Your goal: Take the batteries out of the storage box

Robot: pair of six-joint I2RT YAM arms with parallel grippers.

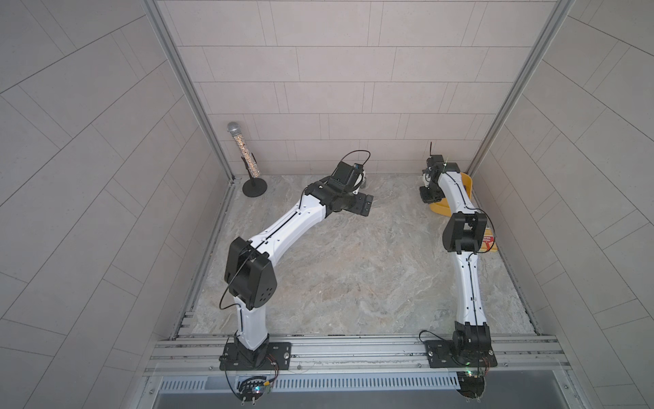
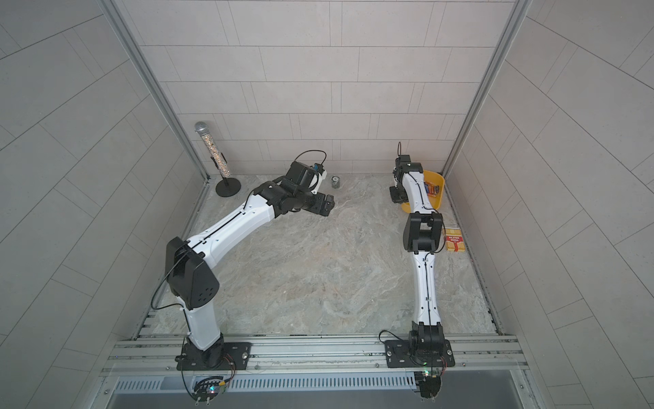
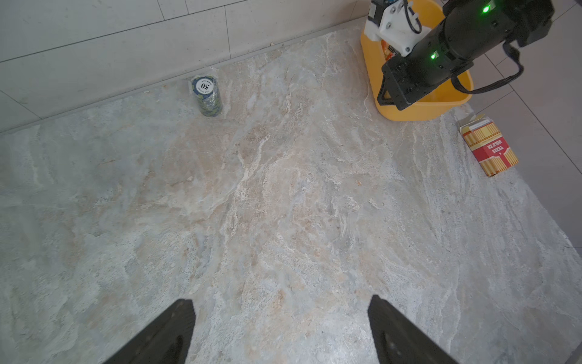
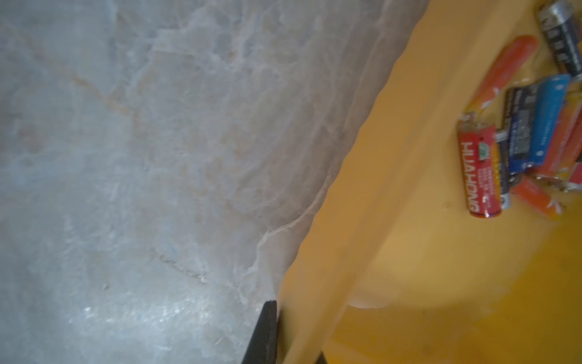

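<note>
The yellow storage box (image 4: 388, 200) stands at the far right of the table, by the back wall. My right gripper is shut on its left side wall, one finger outside and one inside. The box is turned at a slant in the right wrist view. Several loose batteries lie in it, among them a red battery (image 4: 480, 173) and a blue battery (image 4: 549, 118). In the left wrist view the right arm covers much of the box. My left gripper is open over bare table, with nothing between its fingers.
A round stack in clear wrap (image 3: 207, 96) stands near the back wall. A red and yellow carton (image 3: 488, 147) lies in front of the box, by the right wall. At the back left is a microphone-shaped object (image 2: 212, 150) on a stand. The middle is clear.
</note>
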